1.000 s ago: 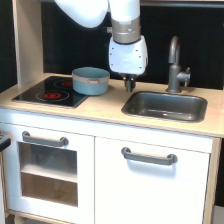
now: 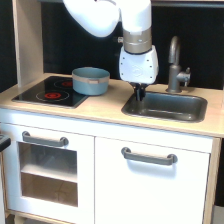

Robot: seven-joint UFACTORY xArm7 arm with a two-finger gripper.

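My gripper [image 2: 139, 93] points straight down below the white hand, its dark fingertips at the left rear part of the dark sink [image 2: 165, 108]. They are too small to show how far apart they stand or whether anything is between them. To the left, a blue-grey pot [image 2: 90, 80] stands at the right side of the black stovetop [image 2: 50, 92], clear of the fingers. The pot's inside is mostly hidden by its wall.
A dark faucet [image 2: 177, 68] rises behind the sink, to the right of my hand. The wooden counter [image 2: 85, 112] is bare in front of the pot. Below are cabinet doors with grey handles [image 2: 149, 157].
My arm has moved right and lower, from over the counter beside the pot to the sink's left part. Pot, sink and faucet have not moved.
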